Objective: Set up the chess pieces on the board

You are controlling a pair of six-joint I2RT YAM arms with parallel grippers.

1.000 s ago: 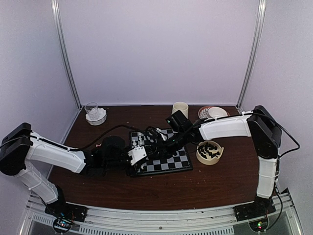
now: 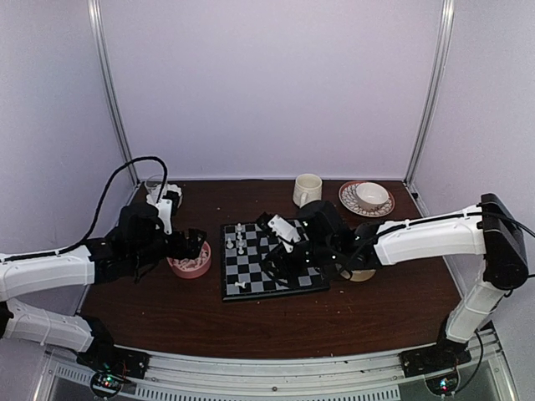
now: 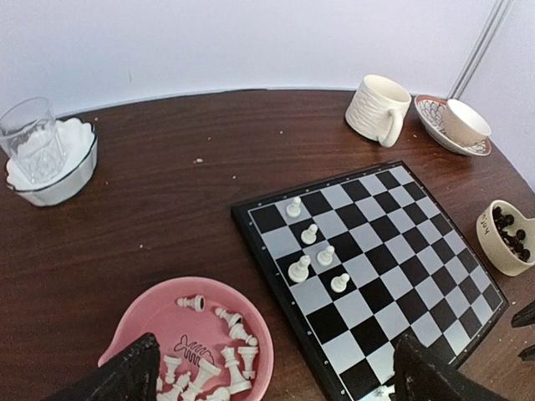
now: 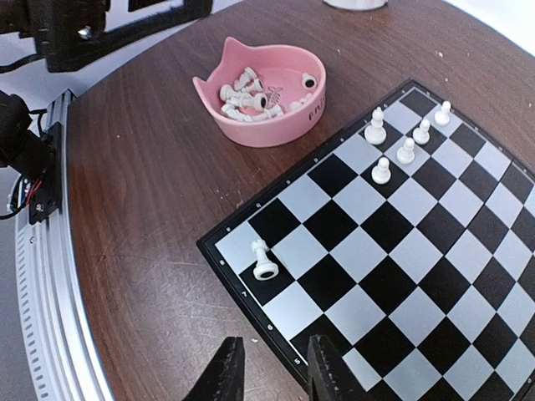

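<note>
The chessboard (image 2: 251, 276) has a few white pieces standing upright near its left side, such as a pawn (image 3: 298, 269), and one white piece (image 4: 264, 263) lying on its side near a corner. The pink bowl (image 3: 142, 313) holds more white pieces lying loose. My left gripper (image 2: 192, 242) is open above the pink bowl, nothing between its fingers. My right gripper hangs over the board with its fingers apart and nothing visible between them.
A cream bowl (image 3: 493, 255) of black pieces sits right of the board. A mug (image 2: 308, 190), a plate with a small bowl (image 2: 372, 195) and, back left, a glass (image 3: 32, 138) in a white dish stand around. The front table is clear.
My left arm has pulled back from the board leftward and up to over the pink bowl. My right arm has shifted toward the front right, its gripper still over the board.
</note>
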